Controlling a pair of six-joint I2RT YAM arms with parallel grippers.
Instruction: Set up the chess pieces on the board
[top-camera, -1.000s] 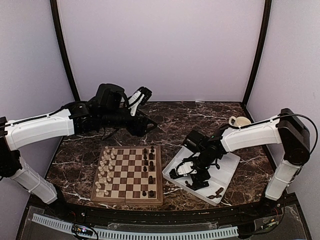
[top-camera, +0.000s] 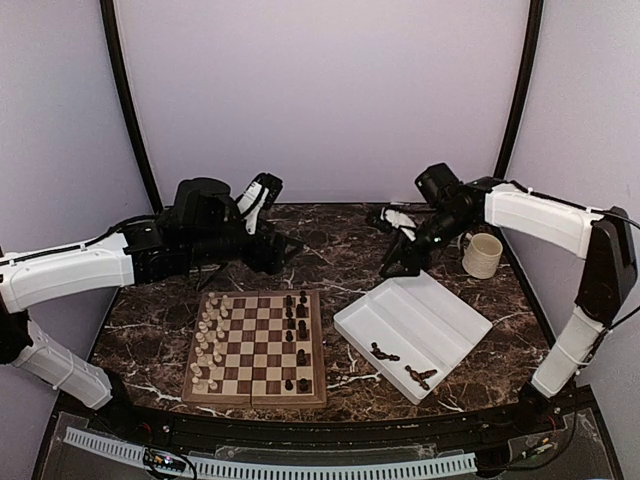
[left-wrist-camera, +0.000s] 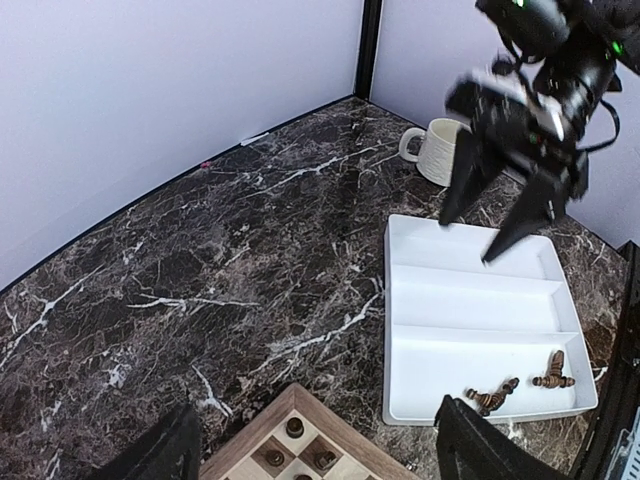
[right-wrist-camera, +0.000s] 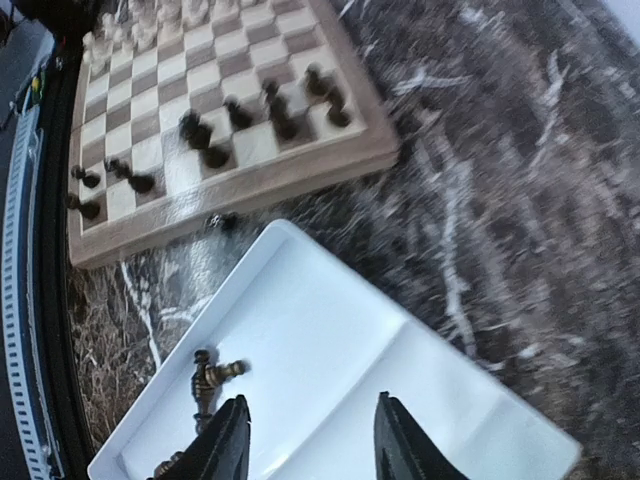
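Observation:
The chessboard (top-camera: 255, 348) lies at the left front. Pale pieces (top-camera: 208, 340) stand in two files on its left side. Dark pieces (top-camera: 302, 328) stand along the right side, with bare squares among them. In the white tray (top-camera: 410, 325), several dark pieces (top-camera: 384, 353) lie on their sides in the front compartment. Behind the board, my left gripper (top-camera: 285, 252) hangs open and empty. Over the tray's rear end, my right gripper is open, nothing between its fingers.
A cream mug (top-camera: 482, 256) stands behind the tray at the right. Between board and tray, a small dark object (right-wrist-camera: 222, 220) lies on the marble table, too blurred to name. The table behind the board is clear.
My right gripper has lifted from the tray's front pieces and moved back, empty. The tray sits slightly farther right than a second ago. My left arm has shifted a little left.

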